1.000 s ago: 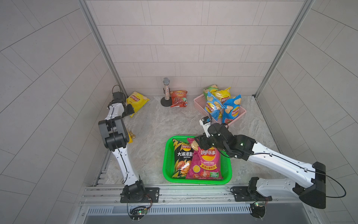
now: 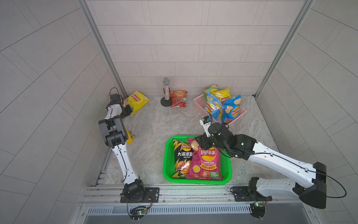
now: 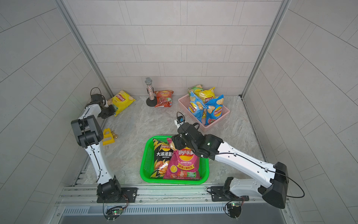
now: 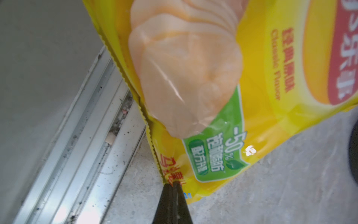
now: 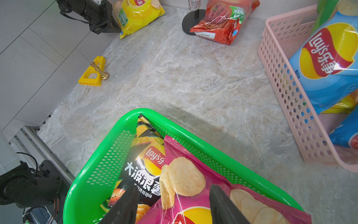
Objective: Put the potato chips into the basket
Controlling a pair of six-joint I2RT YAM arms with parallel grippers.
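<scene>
A yellow chip bag (image 2: 138,100) lies in the back left corner. My left gripper is shut at its lower corner; no film is pinched. My right gripper is open above the green basket (image 3: 145,160), which holds a black chip bag (image 2: 180,164) and a pink one (image 2: 205,166). A pink basket (image 5: 276,74) at the back right holds several chip bags, blue, yellow and green. A red chip bag (image 2: 179,99) lies at the back wall.
A microphone on a stand (image 2: 166,93) stands beside the red bag. A yellow object (image 5: 89,82) with a brass piece (image 5: 102,74) lies by the left wall. The middle of the counter is clear.
My left gripper has shifted slightly left since a second ago, and the yellow bag's upper part has moved slightly. The gripper's fingers have just closed at the bag's lower corner without catching hold of it. The right arm shows no visible movement.
</scene>
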